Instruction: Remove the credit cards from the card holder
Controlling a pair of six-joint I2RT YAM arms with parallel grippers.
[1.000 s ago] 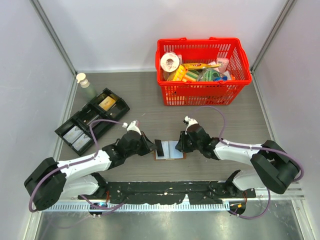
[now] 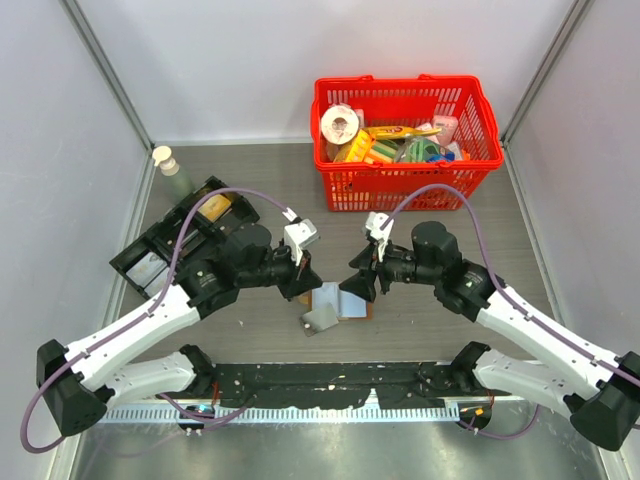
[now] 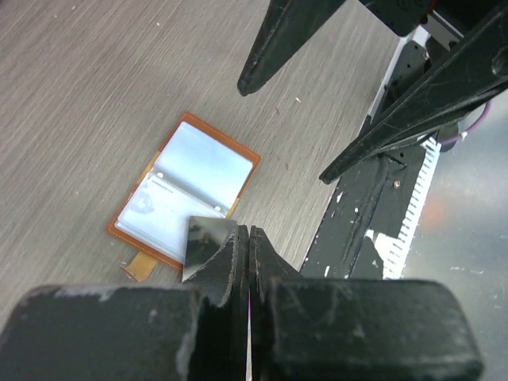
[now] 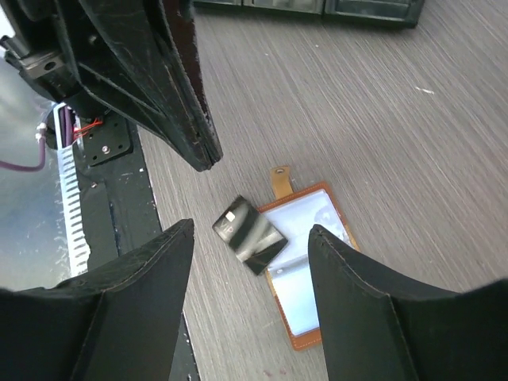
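The open card holder (image 2: pixel 350 303) lies on the table below both grippers, brown-edged with white inner sleeves and a tan tab (image 4: pixel 281 181). A dark card (image 4: pixel 246 232) lies askew, partly over one end of the holder, below my left gripper. My left gripper (image 2: pixel 296 292) hangs above that end, shut, with nothing visible between its fingers; in the left wrist view its fingertips hide part of the card. My right gripper (image 2: pixel 362 285) is above the other end, open and empty, its fingers spread either side of the holder in the right wrist view.
A red basket (image 2: pixel 407 180) of mixed goods stands at the back right. A black compartment tray (image 2: pixel 140 255) and a pump bottle (image 2: pixel 175 178) are at the left. The table around the holder is mostly clear, with its black front edge close by.
Both arms have risen from the holder. The dark card, earlier upright along the holder's left side, now lies tilted round and shifted toward the front.
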